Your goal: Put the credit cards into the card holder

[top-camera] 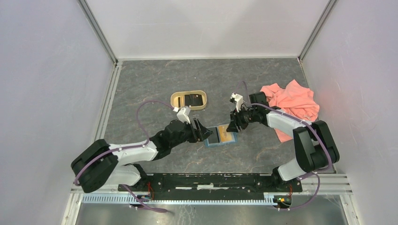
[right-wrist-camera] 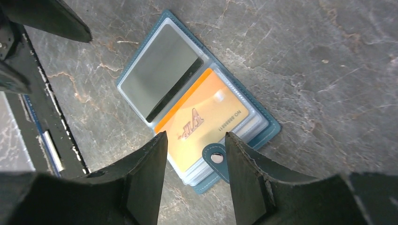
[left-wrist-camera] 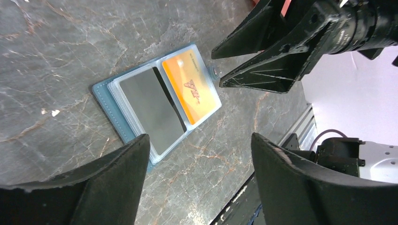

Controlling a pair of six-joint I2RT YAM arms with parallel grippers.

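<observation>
The blue card holder (left-wrist-camera: 105, 104) lies flat on the grey surface, clear sleeves facing up, with a black card (right-wrist-camera: 162, 65) beside an orange card (right-wrist-camera: 195, 117). My left gripper (top-camera: 201, 131) is over the holder's left end; its fingers are apart with nothing between them in the left wrist view. My right gripper (top-camera: 237, 123) hangs at the holder's right end, fingers apart in the right wrist view, the holder's snap tab showing between and beyond them.
A tan tray (top-camera: 179, 108) with dark items stands behind the holder. A crumpled pink cloth (top-camera: 295, 101) lies at the right. The surface at back left is clear.
</observation>
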